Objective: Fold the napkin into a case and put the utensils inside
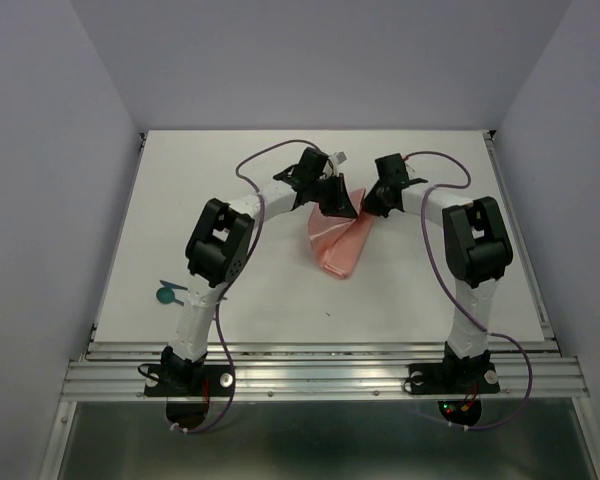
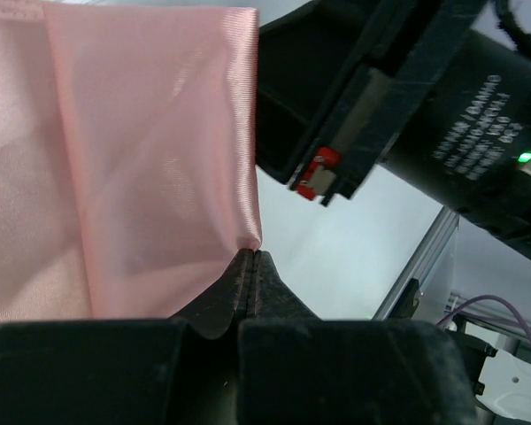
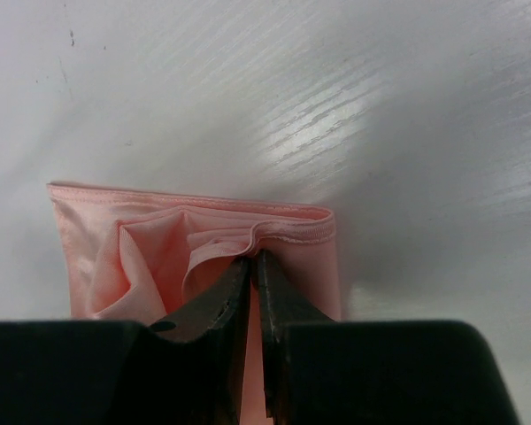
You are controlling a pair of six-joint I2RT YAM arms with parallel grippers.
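A pink napkin (image 1: 340,250) (image 2: 150,142) (image 3: 292,274) lies folded near the table's middle. My left gripper (image 1: 346,214) is shut on the edge of a raised pink flap, at the napkin's upper part. My right gripper (image 1: 372,208) is shut on the napkin's bunched upper corner, just right of the left gripper. In the right wrist view the cloth wrinkles around its fingertips. Teal utensils (image 1: 166,295) lie at the front left, partly hidden by the left arm.
The white table (image 1: 150,200) is clear at the back left and around the front middle. Both arms are close together over the napkin. Grey walls border the table at the sides and back.
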